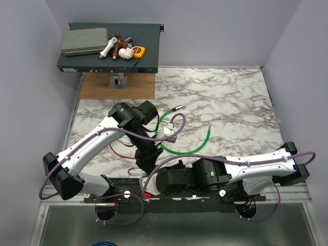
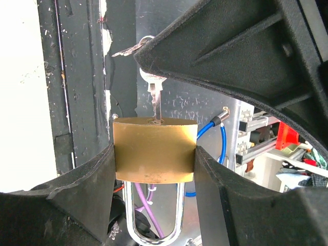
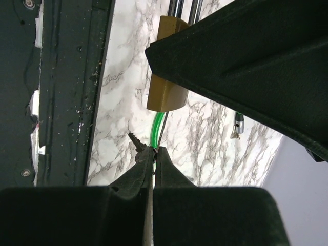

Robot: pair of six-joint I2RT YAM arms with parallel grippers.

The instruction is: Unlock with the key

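A brass padlock (image 2: 154, 149) with a steel shackle is held in my left gripper, which is shut on it. A silver key (image 2: 151, 78) stands upright in the lock's keyway, its head partly behind a black finger of the other gripper. In the right wrist view the padlock (image 3: 161, 92) shows above my right gripper, whose fingertips are shut together at the thin key below the lock; whether they grip it I cannot tell. From the top, both grippers meet near the table's front edge, largely hidden by the arms.
A green hose (image 1: 195, 149) and a red cable (image 1: 123, 156) lie on the marble table (image 1: 225, 102). A shelf (image 1: 154, 41) with a case and small tools stands at the back left. The table's right part is clear.
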